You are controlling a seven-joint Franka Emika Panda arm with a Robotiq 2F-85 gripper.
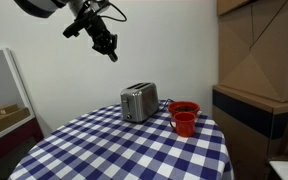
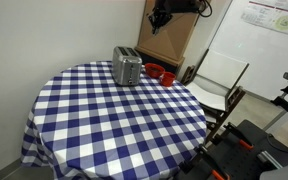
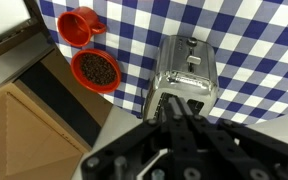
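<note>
A silver two-slot toaster (image 1: 139, 102) stands upright on the checked table, well below and to the right of my gripper (image 1: 113, 56) in exterior view 1. My gripper is shut and nothing shows between its fingers. From the wrist view I look down on the toaster (image 3: 182, 72), whose lower part is partly covered by the gripper. Beside it are a red mug (image 3: 80, 27) and a red bowl (image 3: 95, 70) full of dark brown pieces. Exterior view 2 has the toaster (image 2: 126, 67) near the bowl (image 2: 154, 71) and the mug (image 2: 168, 79).
A blue-and-white checked cloth (image 1: 104, 155) covers the round table, with much clear room in front and to the left of the toaster. A white wall stands behind. Tall cardboard (image 1: 259, 50) rises at the right, and a white chair (image 2: 219, 90) stands beyond the table.
</note>
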